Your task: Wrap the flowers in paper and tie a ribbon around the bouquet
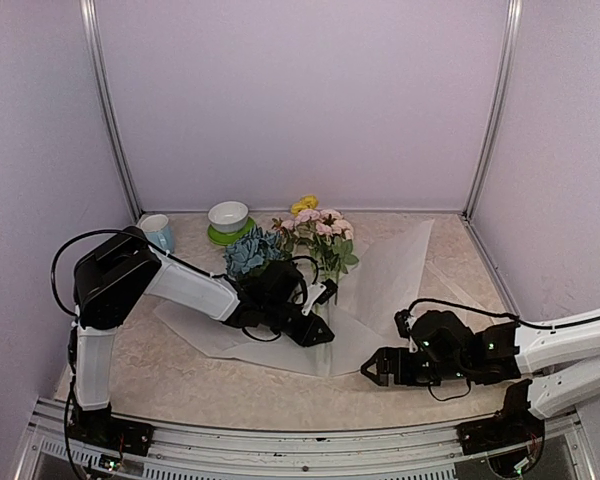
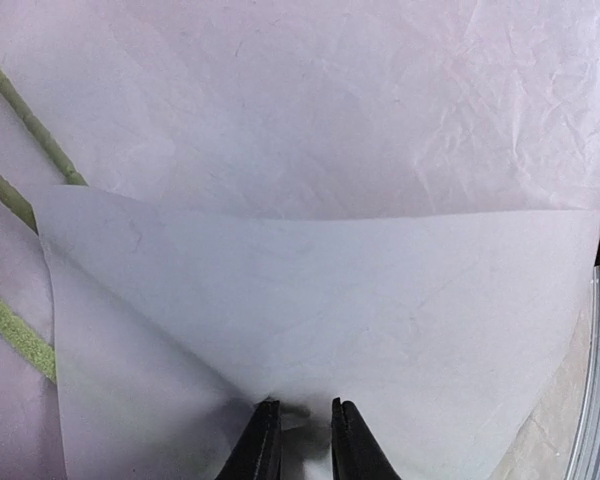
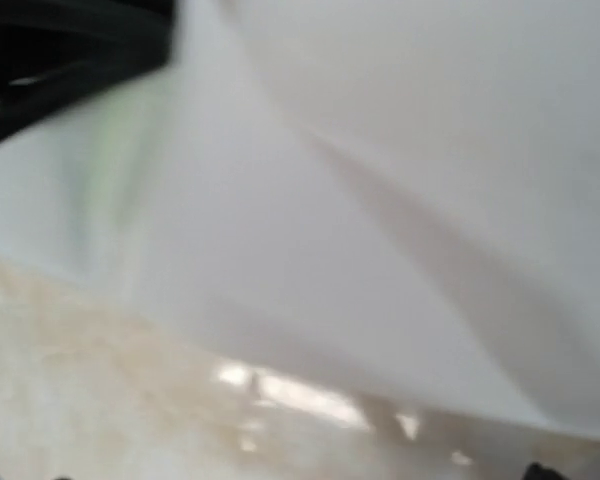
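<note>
The bouquet lies at the middle back, with blue flowers (image 1: 252, 252), pink flowers (image 1: 327, 222) and a yellow flower (image 1: 305, 204). Its green stems (image 2: 20, 340) run under a fold of white wrapping paper (image 1: 392, 268). My left gripper (image 1: 325, 338) is over the paper near the stem ends. In the left wrist view, its narrow fingers (image 2: 265, 440) stand part open against the paper, and what lies between them is unclear. At the front right, my right gripper (image 1: 368, 372) stands open beside the paper's edge. The right wrist view is blurred, mostly filled by paper.
A white bowl (image 1: 228, 215) on a green plate (image 1: 223, 237) and a light blue mug (image 1: 157, 232) stand at the back left. Pale ribbon-like material (image 1: 450, 285) lies on the right, partly hidden by paper. The table's front strip is clear.
</note>
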